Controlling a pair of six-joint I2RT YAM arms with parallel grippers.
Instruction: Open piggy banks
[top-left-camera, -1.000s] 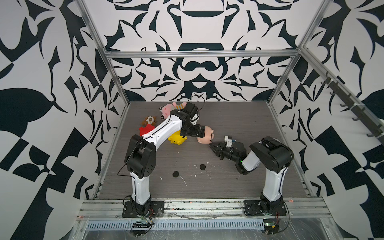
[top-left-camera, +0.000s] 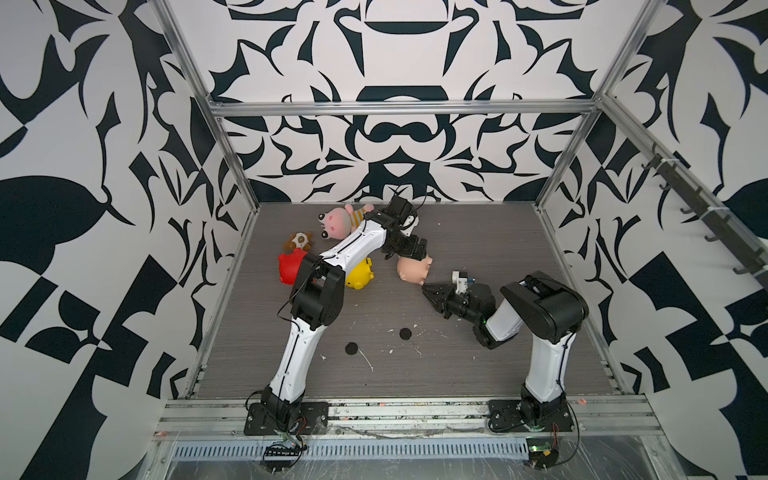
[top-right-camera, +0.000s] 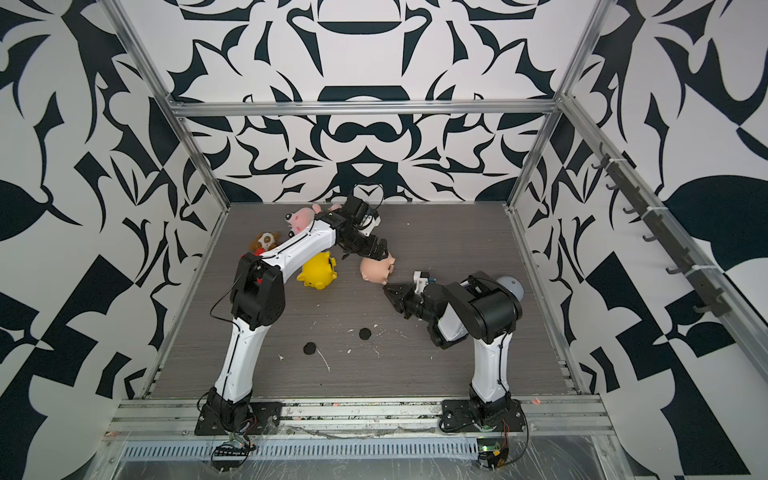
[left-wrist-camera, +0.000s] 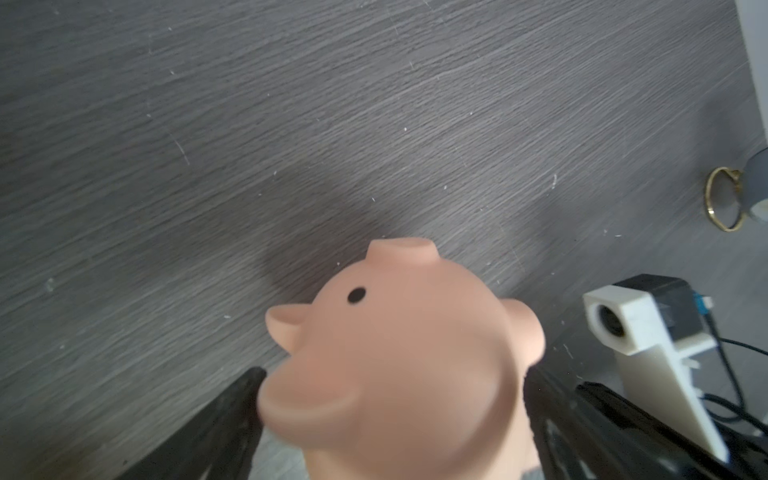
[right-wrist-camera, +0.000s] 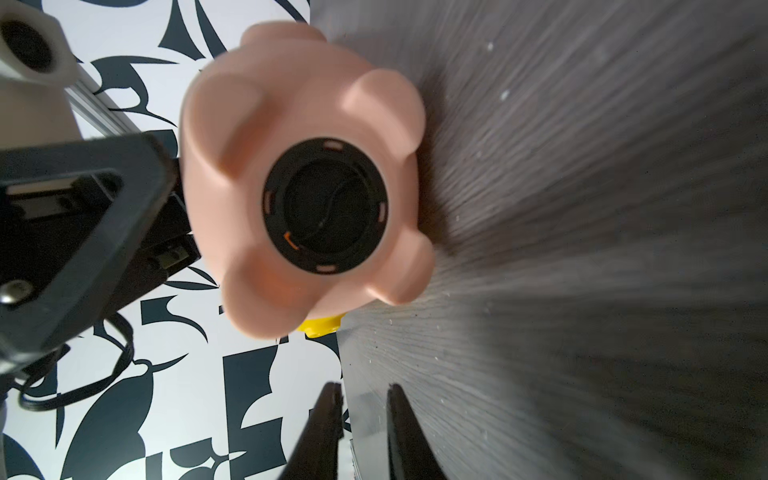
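Observation:
A pink piggy bank (top-left-camera: 413, 270) lies on its side mid-table, its black round plug (right-wrist-camera: 324, 204) facing my right wrist camera. My left gripper is open over it, fingers on both sides. My right gripper is at the pig's front-right, low, its narrow fingertips slightly apart with nothing between them. A yellow pig (top-right-camera: 318, 270) and a red one (top-left-camera: 289, 266) stand to the left, partly behind my left arm.
A striped pink toy (top-left-camera: 340, 224) and a brown toy (top-left-camera: 299, 242) sit at the back left. Two black discs (top-left-camera: 405, 333) lie in the front middle. The back right is clear.
My left gripper moved back and right over the pig. The pink pig and right arm have shifted slightly right.

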